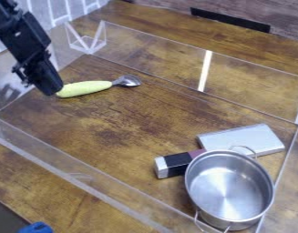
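My black gripper [49,89] reaches in from the upper left, low at the left end of a pale yellow-green handled spoon [87,87] with a metal head pointing right. The gripper looks shut, with nothing visible between its fingers; whether it touches the handle is unclear.
A steel pot [228,189] stands at the lower right, with a silver slab [242,138] and a dark block [173,166] behind and beside it. Clear walls surround the wooden work surface [127,127], whose middle is free. A blue object [35,227] is at the lower left edge.
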